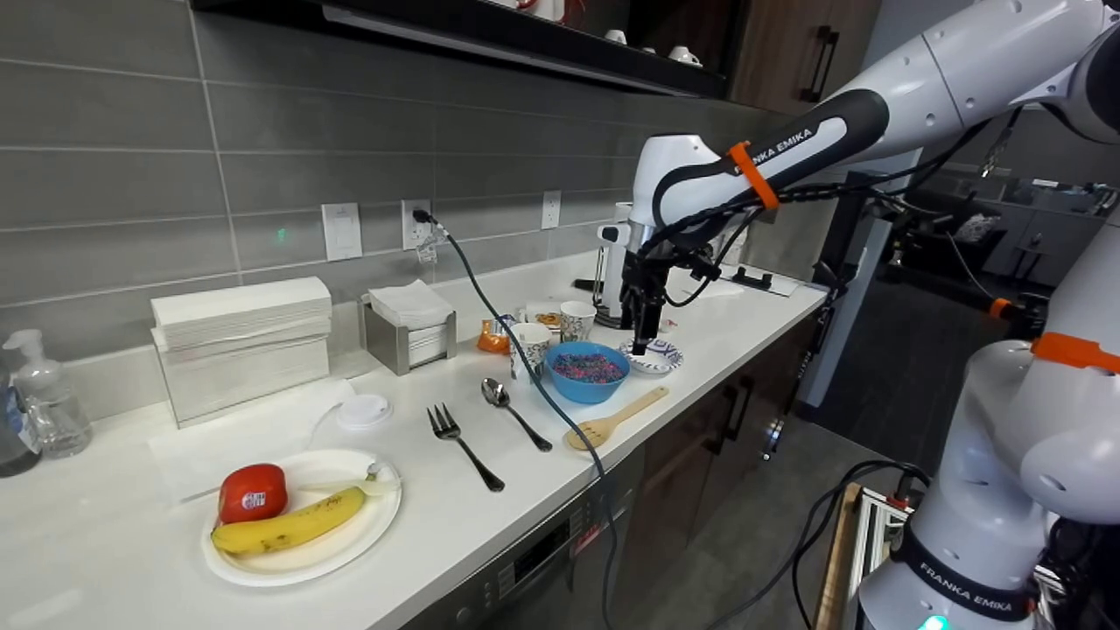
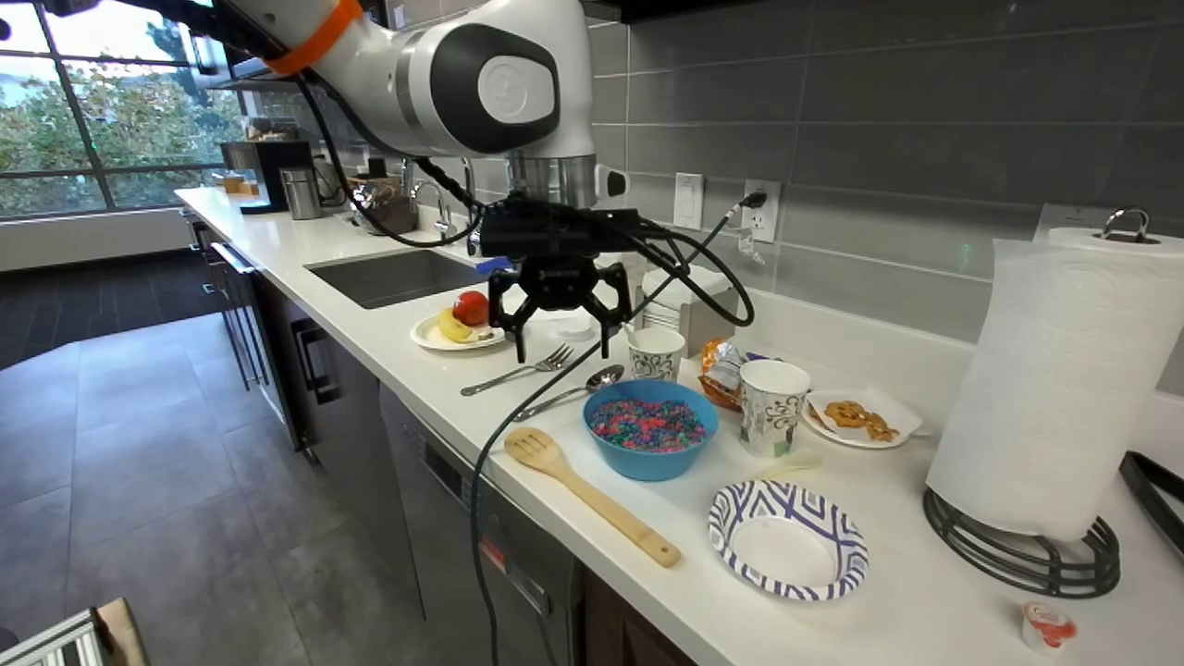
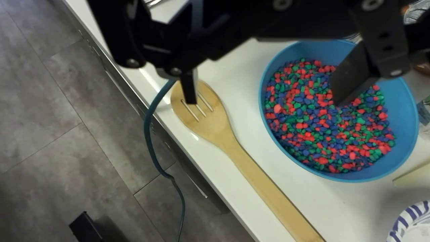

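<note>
Above the counter my gripper [image 2: 562,350] hangs open, its two fingers wide apart and nothing between them. Looking down in the wrist view, one finger [image 3: 189,90] appears over the slotted head of a wooden spatula [image 3: 246,157]. The other finger [image 3: 350,78] overlaps a blue bowl [image 3: 407,113] filled with red, green and blue pebbles. A white paper bowl [image 2: 788,544] with a blue-purple pattern sits nearby, empty. The spatula lies flat along the counter's front edge.
Patterned paper cups [image 2: 773,405], a pretzel plate [image 2: 888,438] and a paper towel roll [image 2: 1043,388] stand behind. A fork [image 1: 462,446], a spoon [image 1: 514,413] and a plate [image 1: 357,535] with fruit lie farther along. A dark cable [image 1: 556,404] crosses the counter, hanging over its edge.
</note>
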